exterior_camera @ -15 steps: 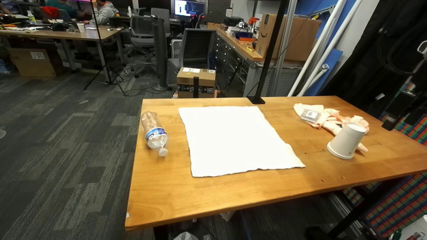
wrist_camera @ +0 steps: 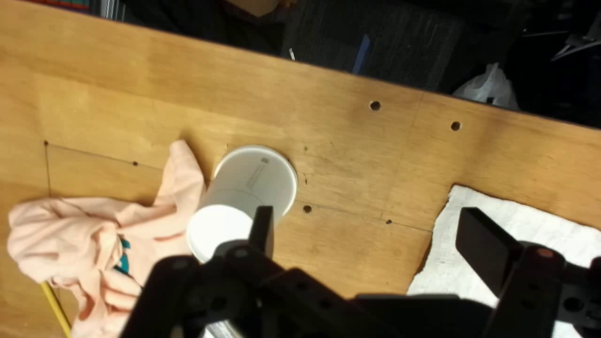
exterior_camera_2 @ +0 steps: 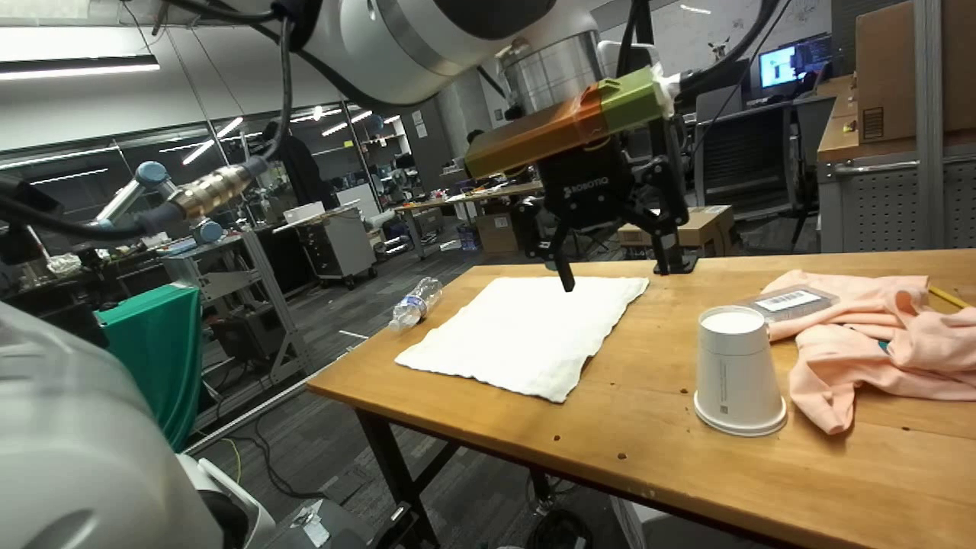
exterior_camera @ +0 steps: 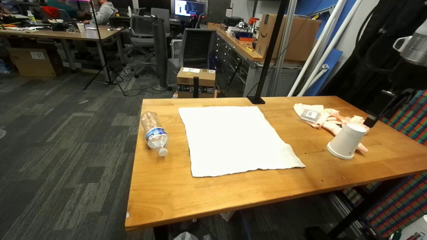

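Observation:
A white paper cup [exterior_camera_2: 734, 380] stands upside down on the table, just in front of a crumpled peach cloth [exterior_camera_2: 846, 361]. In the middle of the table a white cloth [exterior_camera: 236, 140] is spread flat. My gripper [exterior_camera_2: 614, 274] hangs above the table, open, with nothing between its fingers. From the wrist, the cup [wrist_camera: 256, 177] shows beside the left finger, which covers a little of it, while the white cloth [wrist_camera: 507, 214] lies beneath the right finger. In the first exterior view only part of the gripper shows at the right edge.
A clear plastic bottle [exterior_camera: 155, 134] lies on its side near the table's left edge. A small clear package with a label [exterior_camera_2: 794, 302] rests on the peach cloth, with a yellow pencil-like stick [exterior_camera_2: 948, 297] alongside. Bare wood [exterior_camera: 224, 192] runs along the front.
My arm has come leftward into the first exterior view, the gripper now nearer the cup there. The cup, cloths and bottle have stayed where they were.

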